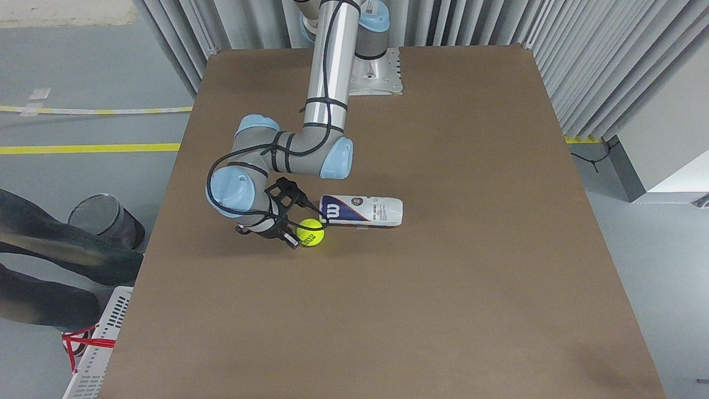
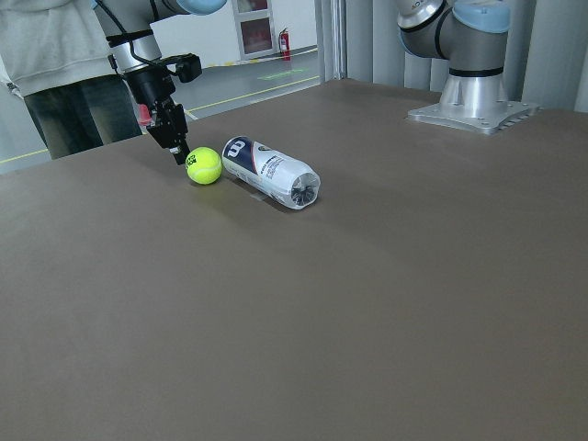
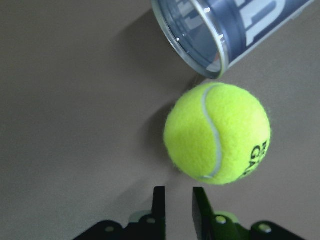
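A yellow tennis ball [image 1: 310, 236] [image 2: 203, 165] [image 3: 216, 133] rests on the brown table beside a clear tennis-ball can [image 1: 360, 210] [image 2: 271, 173] [image 3: 235, 27] with a navy and white label, lying on its side. In the wrist view the can's end rim is just above the ball. My gripper [image 2: 176, 152] is low over the table next to the ball, its two dark fingers a short gap apart below the ball in the wrist view, with nothing seen between them.
The brown table [image 1: 432, 299] is otherwise clear, especially to the right and toward the front view's lower edge. My arm's base [image 2: 474, 115] stands at the back. A person's legs [image 1: 60, 252] are beyond the table's left edge.
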